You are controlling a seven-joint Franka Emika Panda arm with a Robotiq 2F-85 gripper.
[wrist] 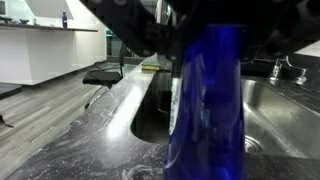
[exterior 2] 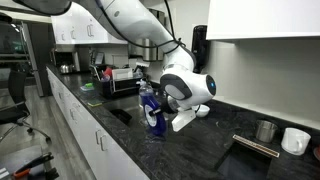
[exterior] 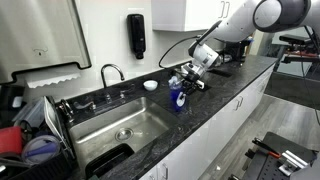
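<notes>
A dark blue bottle (exterior: 180,98) is at the counter beside the sink's right end. In the wrist view the blue bottle (wrist: 207,110) fills the middle of the picture, with a strip of pale label on its left side. My gripper is shut on its upper part, dark fingers blurred on either side. From the second exterior view, the bottle (exterior 2: 153,108) appears close to upright in front of the white arm. Whether its base touches the counter or hangs just above it, I cannot tell.
The steel sink (exterior: 149,113) with its faucet (exterior: 111,75) lies left of the bottle. A white bowl (exterior: 151,85) sits by the back wall. Farther along the counter stands a dish rack (exterior 2: 123,82). Dark counter (exterior 2: 190,150) near the arm has a bowl, a metal pot, a white mug and a black tray on it.
</notes>
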